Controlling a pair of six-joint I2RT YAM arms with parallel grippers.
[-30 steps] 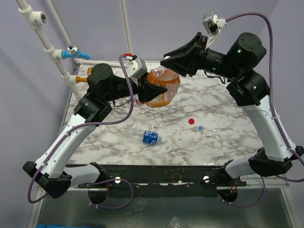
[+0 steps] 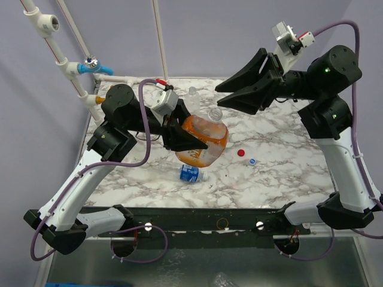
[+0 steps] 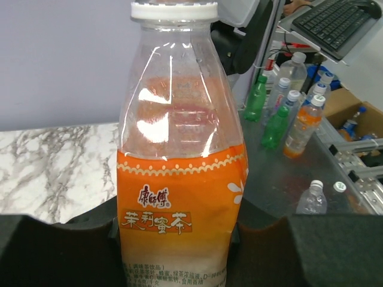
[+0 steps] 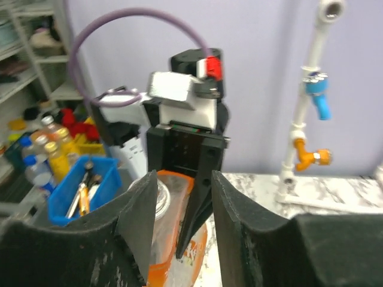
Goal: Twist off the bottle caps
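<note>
A bottle with an orange label [image 2: 206,143] is held up over the table by my left gripper [image 2: 194,128], which is shut around its body. In the left wrist view the bottle [image 3: 179,203] stands upright between the fingers, with a white ring [image 3: 173,12] at its neck; its very top is cut off. From above, the mouth [image 2: 215,115] looks clear, and no cap is on it. Just beyond the mouth and apart from it, my right gripper [image 2: 218,95] stands open, nothing showing between its fingers.
A blue-labelled bottle [image 2: 190,173] lies on the marble table below. A red cap [image 2: 240,152] and a blue cap [image 2: 252,161] rest on the bare surface to the right. A clear bottle [image 2: 192,98] is at the back. White pipes [image 2: 60,57] stand left.
The held bottle came toward the table's front and tilted. My right gripper, shut at the bottle's top before, has opened and backed off toward the front, leaving the mouth uncovered.
</note>
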